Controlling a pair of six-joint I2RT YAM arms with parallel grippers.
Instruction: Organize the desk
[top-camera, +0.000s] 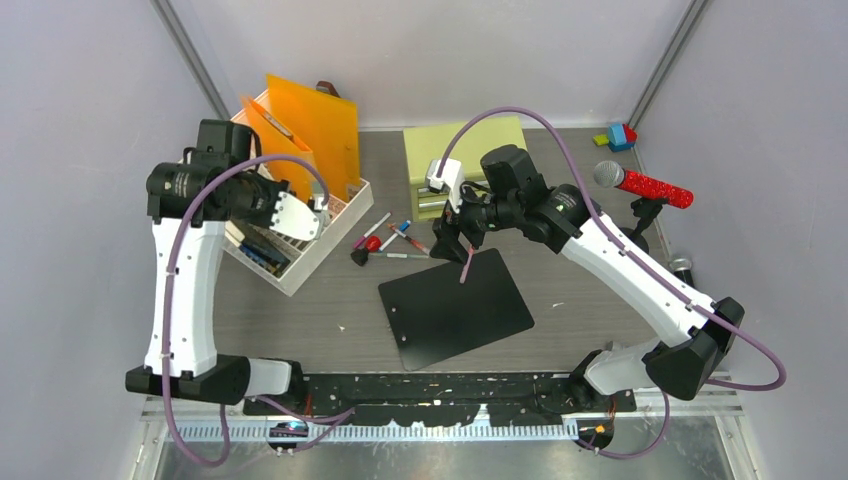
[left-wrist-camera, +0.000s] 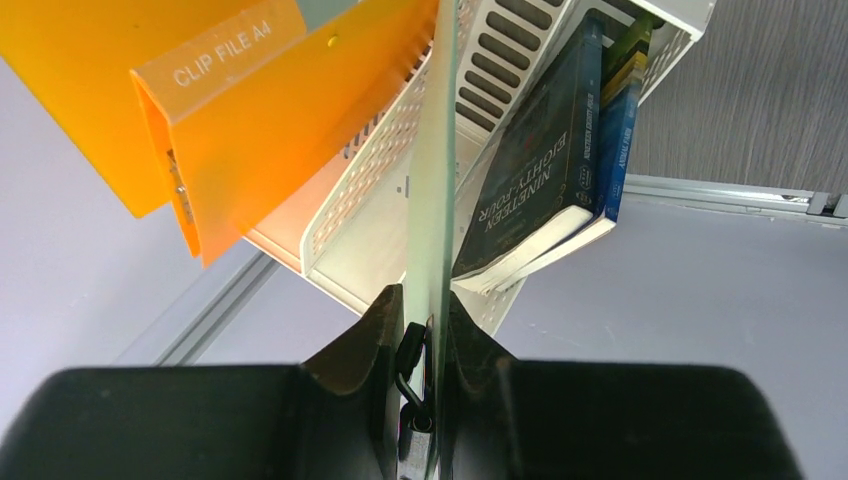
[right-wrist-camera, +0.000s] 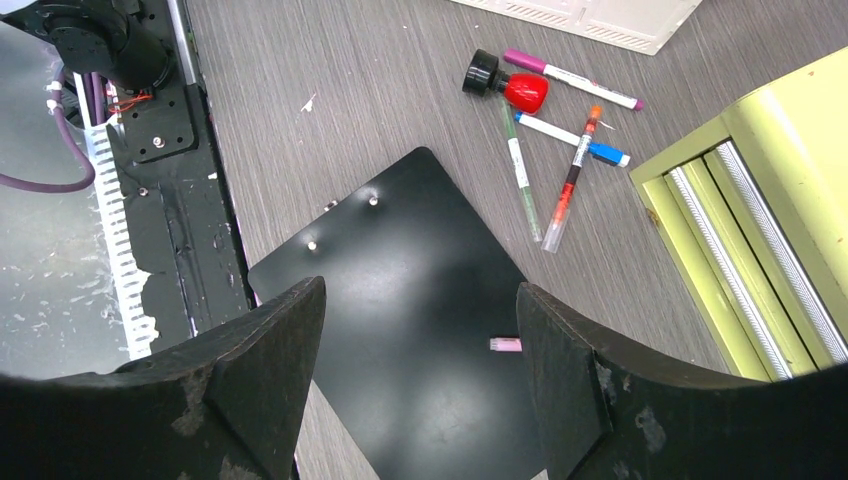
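Note:
In the left wrist view my left gripper is shut on a thin pale green sheet-like item (left-wrist-camera: 432, 170), seen nearly edge-on, held above the white organizer (left-wrist-camera: 345, 262). Orange folders (left-wrist-camera: 270, 110) and dark books (left-wrist-camera: 535, 160) stand in the organizer's compartments. In the top view my left arm covers the held item. My right gripper stands open over the black board (right-wrist-camera: 410, 260), nothing between its fingers. A pink pen (right-wrist-camera: 506, 344) shows partly from behind one right finger. Pens and markers (right-wrist-camera: 570, 180) lie loose beside a red-and-black object (right-wrist-camera: 524, 92).
A yellow-green drawer box (top-camera: 460, 150) stands at the back centre. Toward the right are a red microphone (top-camera: 650, 187), a second microphone (top-camera: 681, 270) and coloured blocks (top-camera: 620, 137). Bare desk shows left of the black board.

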